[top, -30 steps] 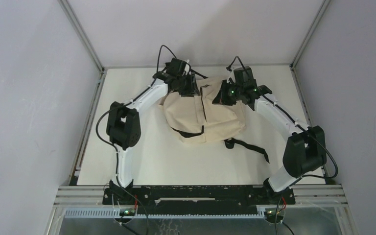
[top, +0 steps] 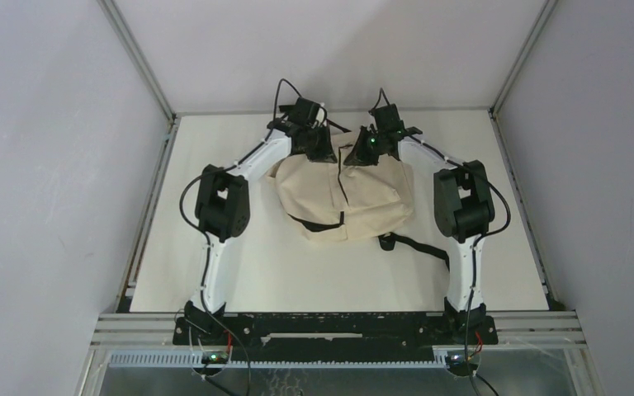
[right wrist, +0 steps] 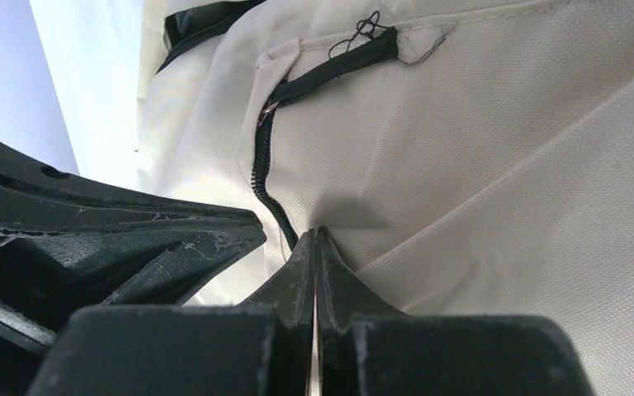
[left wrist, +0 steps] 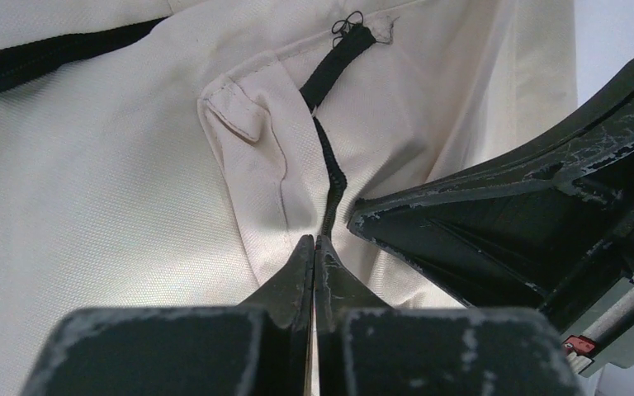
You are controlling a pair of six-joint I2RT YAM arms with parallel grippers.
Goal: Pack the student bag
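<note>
A beige cloth bag (top: 309, 194) lies flat in the middle of the white table, a black zipper (top: 341, 183) running down its upper face. My left gripper is shut over the fabric just left of the zipper's upper part, nothing showing between its fingers. From the other side my right gripper is shut too, its tips at the fabric beside the zipper (right wrist: 274, 202); whether any thin cloth is pinched there is hidden. A black zipper end (left wrist: 340, 66) with loose threads shows at the bag's top edge. The two grippers stand close together.
A black strap (top: 417, 245) trails from the bag's lower right corner across the table. Another dark strap lies behind the bag's top edge. Bare white table (top: 322, 280) is clear in front and at both sides.
My right gripper has moved left and slightly down, reaching the zipper beside the left one. The left gripper shifted a little right. The bag looks almost unmoved.
</note>
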